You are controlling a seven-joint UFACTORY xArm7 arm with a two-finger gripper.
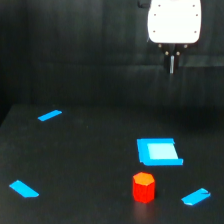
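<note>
A red, six-sided block point(144, 187) stands on the dark table, in the lower middle right of the camera view. Behind it lies a whitish square point(162, 151) bordered with blue tape. High above the table at the back right hangs my gripper point(172, 66), pointing down below the white arm end point(174, 22). It is far from the block and touches nothing that I can see. Its fingers look small and dark, so their opening is unclear.
Strips of blue tape mark the table at the back left point(50, 115), front left point(24, 189) and front right point(196, 197). The left and middle of the table are otherwise bare. A dark curtain point(80, 55) hangs behind.
</note>
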